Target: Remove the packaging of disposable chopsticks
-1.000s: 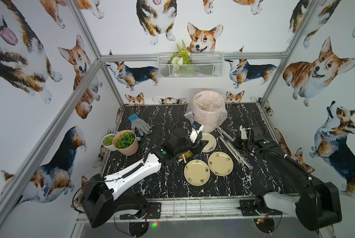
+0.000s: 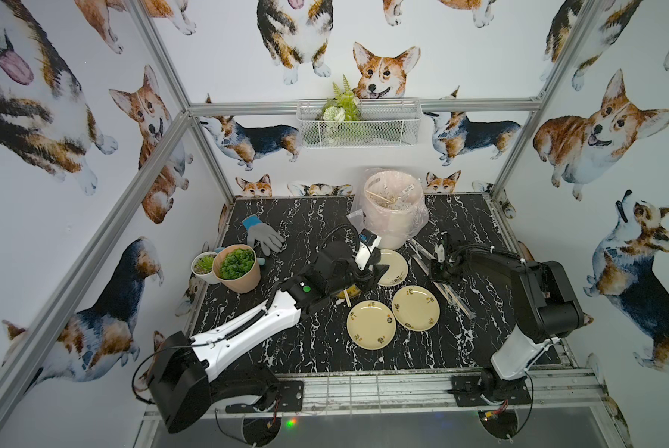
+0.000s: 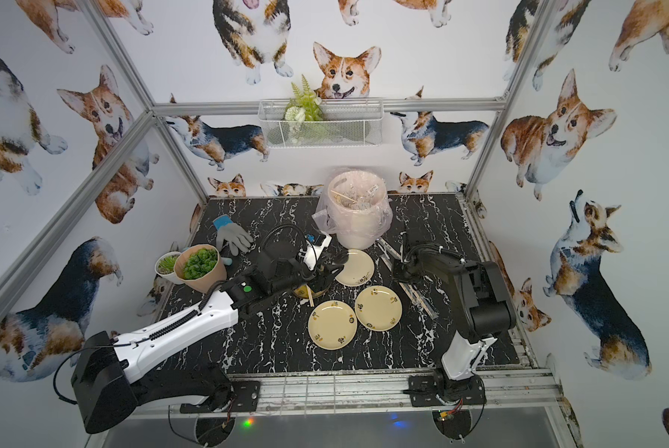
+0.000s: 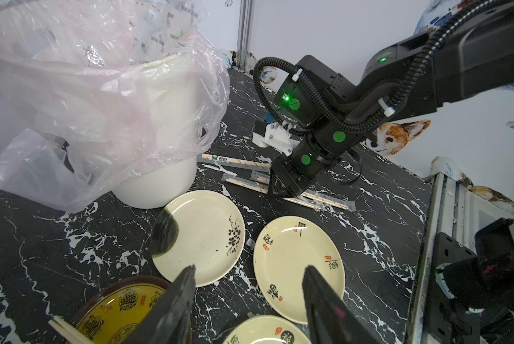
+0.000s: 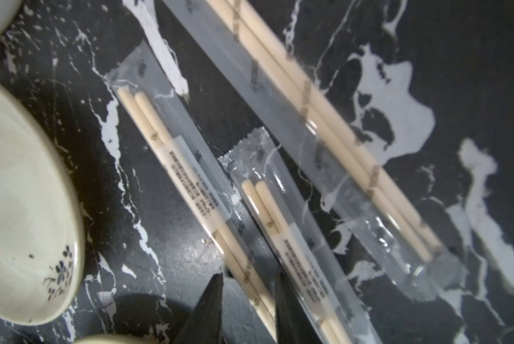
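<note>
Three pairs of wooden chopsticks lie in clear sleeves on the black marbled table. In the right wrist view, one wrapped pair [image 5: 194, 195] runs down the middle, a second wrapped pair [image 5: 291, 246] lies close to its right, and a third wrapped pair [image 5: 325, 120] stretches past at upper right. Over the first two hangs my right gripper, open, its fingertips around the near part of the first pair as seen from above. My left gripper is open and empty, above the plates. Whether the right fingers touch a sleeve cannot be told.
A bag-lined bin [image 2: 391, 216] holding discarded wrappers stands at the back. Cream plates [image 2: 416, 308] and a yellow-brown bowl [image 4: 119, 309] with chopsticks sit mid-table. Potted plants [image 2: 239, 268] and a grey glove [image 2: 265, 236] are at the left. The right side of the table is mostly clear.
My right gripper has moved left and come over the wrapped chopsticks, its upper arm swinging inward. The left arm has barely shifted. The plates and bin are unmoved.
</note>
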